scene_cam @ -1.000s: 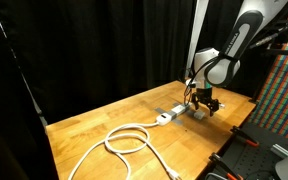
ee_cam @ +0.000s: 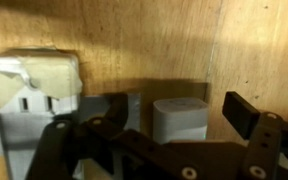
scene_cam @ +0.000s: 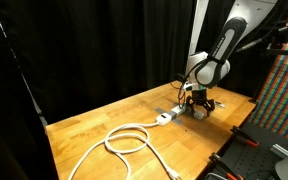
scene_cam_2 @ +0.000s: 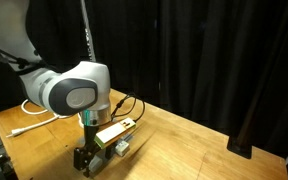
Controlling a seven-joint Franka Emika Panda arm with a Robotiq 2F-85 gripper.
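Note:
A small pale block, perhaps a plug adapter [ee_cam: 180,122], lies low in the wrist view, between the spread fingers of my gripper. Gaps show on both sides of it, so the fingers stand open around it without gripping. To its left is a white power strip with cream-coloured tape [ee_cam: 36,72] on it. Exterior view 1 has the gripper [scene_cam: 198,104] low over the table at the right, beside the power strip [scene_cam: 172,114]. From exterior view 2 the gripper [scene_cam_2: 96,156] largely hides the block.
A white cord [scene_cam: 129,135] loops over the table left of the power strip. The wooden table [scene_cam: 94,122] is bare across much of its left and back. Black curtains [scene_cam: 94,50] hang behind it.
My arm has come down a little, bringing the gripper lower around the block. The power strip and cord look unmoved.

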